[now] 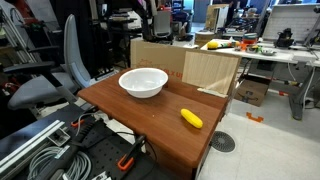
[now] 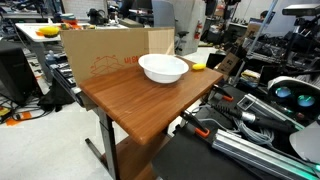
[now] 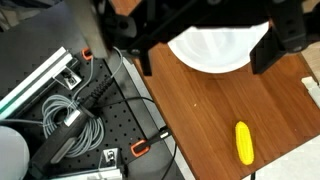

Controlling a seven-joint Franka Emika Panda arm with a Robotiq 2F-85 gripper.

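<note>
A white bowl [image 1: 143, 82] rests on the wooden table [image 1: 160, 120], and it looks empty. Toward the table's right side lies a yellow, elongated object [image 1: 191, 118], well apart from the bowl. The wrist view looks down on both: the bowl [image 3: 215, 48] is at the top, partly hidden by the gripper, and the yellow object [image 3: 244, 143] is at lower right. My gripper stands open above the table, its fingers wide apart with nothing held between them.
Cardboard panels [image 2: 105, 50] stand along one side of the table. A black base with coiled cables [image 3: 88, 130] and metal rails adjoins the other side. Bare tabletop lies around the bowl and the yellow object.
</note>
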